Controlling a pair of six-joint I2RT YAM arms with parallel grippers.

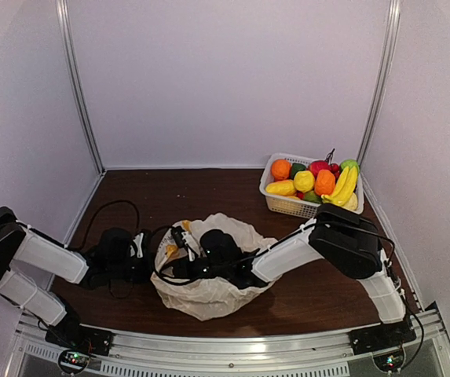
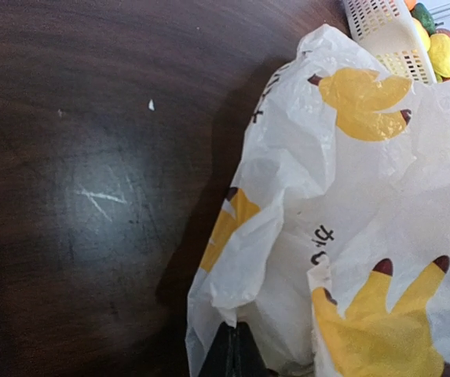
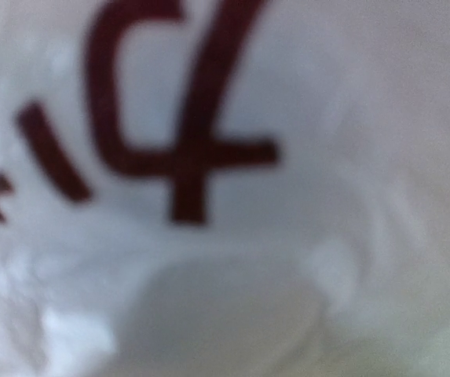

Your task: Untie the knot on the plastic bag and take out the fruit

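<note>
A white plastic bag (image 1: 221, 300) printed with yellow bananas lies crumpled on the table, front and centre. At its left side, my left gripper is shut, and a fold of the bag's film narrows to its fingertips and looks pinched there. Over the bag, from the right, reaches my right gripper (image 1: 176, 271); its fingers are too dark and small in the top view to judge. Blurred white film with dark red lettering (image 3: 189, 165) fills the right wrist view, where no fingers show. No knot shows, nor any fruit inside the bag.
A white basket (image 1: 291, 206) full of mixed fruit, with bananas (image 1: 342, 186) on top, stands at the back right. Bare table (image 1: 185, 192) lies behind the bag. Both arms are close together at the bag's left part.
</note>
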